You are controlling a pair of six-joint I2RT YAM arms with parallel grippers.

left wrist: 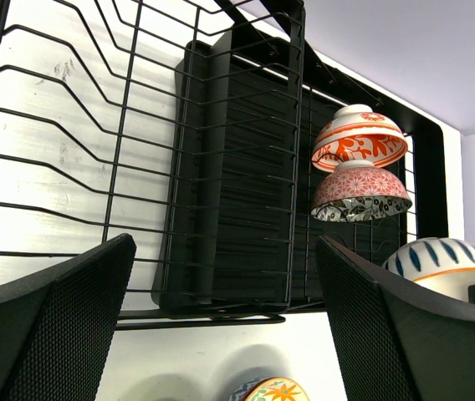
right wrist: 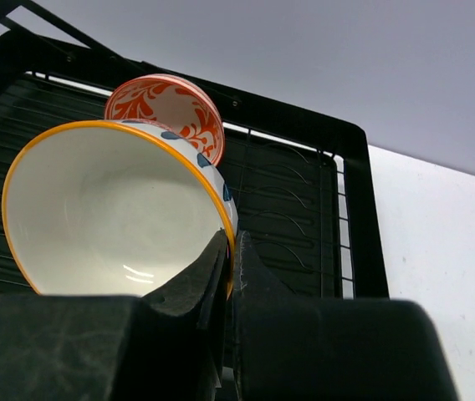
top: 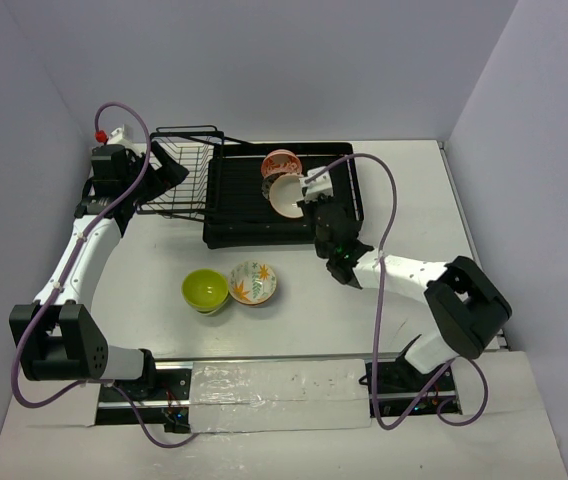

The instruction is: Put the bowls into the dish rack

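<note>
My right gripper is shut on the rim of a white bowl [right wrist: 108,209] with an orange edge and blue marks, held tilted over the black dish rack [top: 244,230]. Behind it in the rack are an orange-patterned bowl [left wrist: 359,125] and a pink flowered bowl [left wrist: 359,180]. My left gripper stands open over the wire part of the rack [top: 184,160], empty. Green bowls [top: 204,288] and a leaf-patterned bowl [top: 253,280] sit on the counter in front of the rack.
The counter is clear to the right of the rack [top: 414,195] and at the front right. Walls enclose the back and both sides.
</note>
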